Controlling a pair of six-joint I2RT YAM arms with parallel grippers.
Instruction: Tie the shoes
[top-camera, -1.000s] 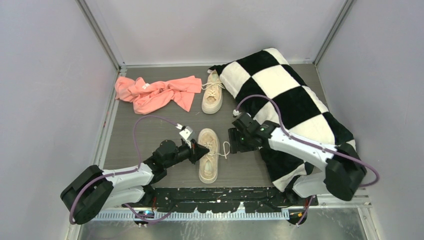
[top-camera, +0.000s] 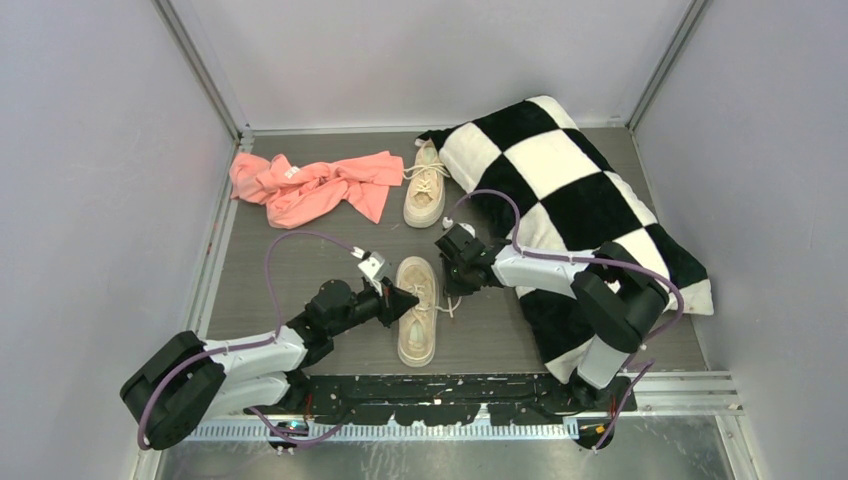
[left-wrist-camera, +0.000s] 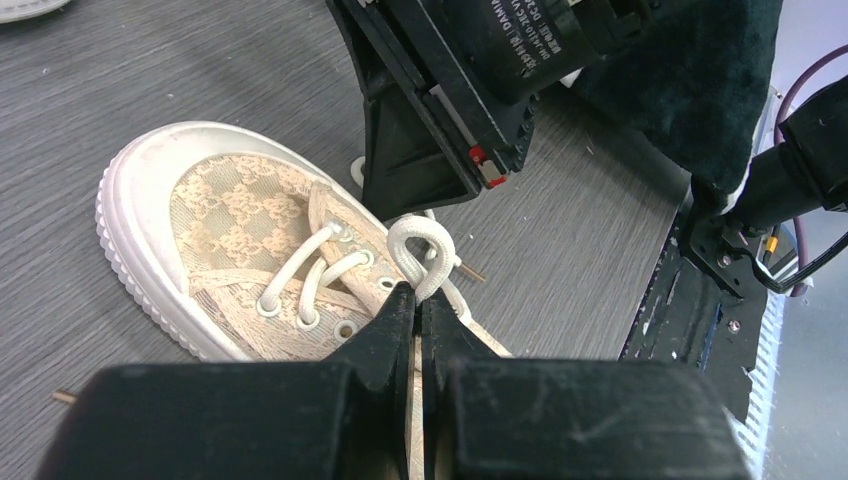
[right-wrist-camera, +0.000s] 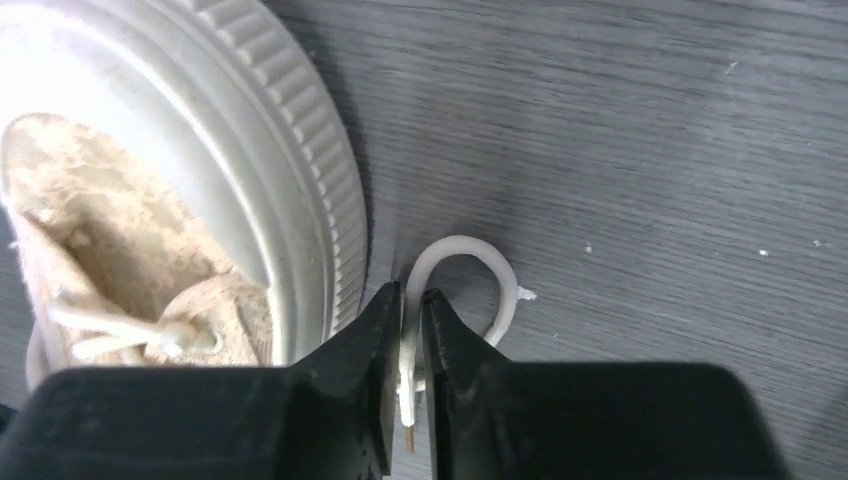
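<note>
A beige shoe (top-camera: 415, 345) with lace eyelets lies on the grey floor between my two grippers. Over its laces, my left gripper is shut on a white lace loop (left-wrist-camera: 420, 228) standing up from its fingertips. Beside the shoe's right edge, my right gripper points down at the floor. Its fingers stand close together, a slim gap between them, on either side of a curled lace end (right-wrist-camera: 462, 245) with a brown tip. Whether they press on this lace cannot be seen. A second beige shoe (top-camera: 424, 205) with loose laces lies farther back.
A pink cloth (top-camera: 320, 188) lies at the back left. The black-and-white checked cushion (top-camera: 545, 165) fills the right side, partly under my right arm. Bare floor (top-camera: 290, 265) shows left of the shoes.
My right gripper has moved left to the shoe's side, over the lace end that lay in the open a second ago. The left arm, its gripper and both shoes look unmoved.
</note>
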